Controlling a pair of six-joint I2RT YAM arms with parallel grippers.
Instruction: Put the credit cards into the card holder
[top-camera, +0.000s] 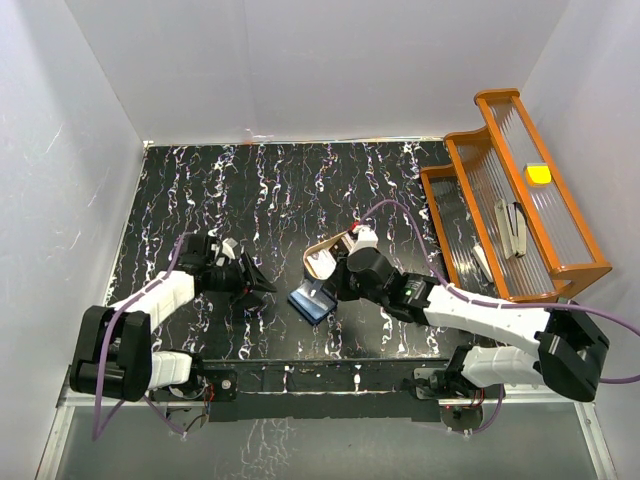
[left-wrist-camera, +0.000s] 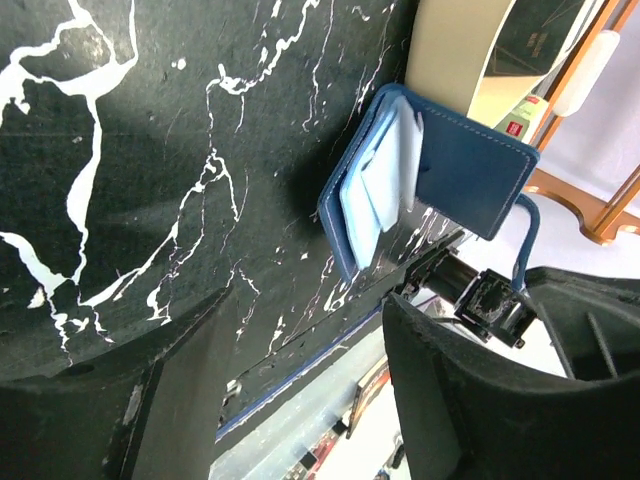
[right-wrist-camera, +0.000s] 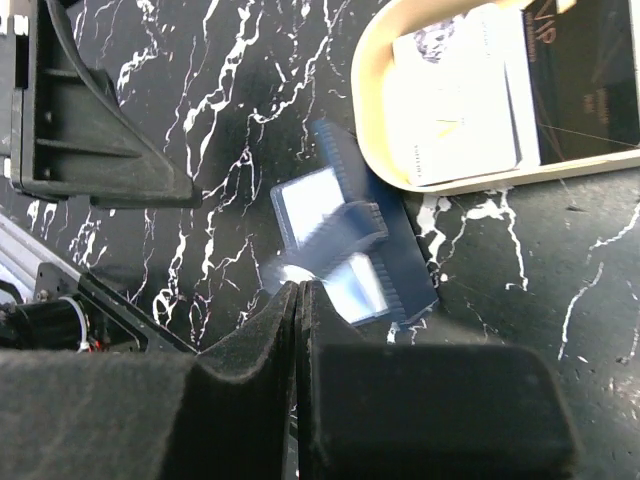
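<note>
The navy card holder (top-camera: 312, 305) lies open on the black marble surface, light inner slots showing; in the left wrist view the holder (left-wrist-camera: 465, 175) sits right of centre. Behind it is a cream box (right-wrist-camera: 373, 90) holding white cards (right-wrist-camera: 450, 95) and a dark card (right-wrist-camera: 585, 80). My left gripper stands open left of the holder, empty. My right gripper is shut beside the box, over the holder; part of the holder looks blurred in the right wrist view.
A wooden rack (top-camera: 555, 230) with a yellow block (top-camera: 537, 174) fills the right side. The marble at the back is clear.
</note>
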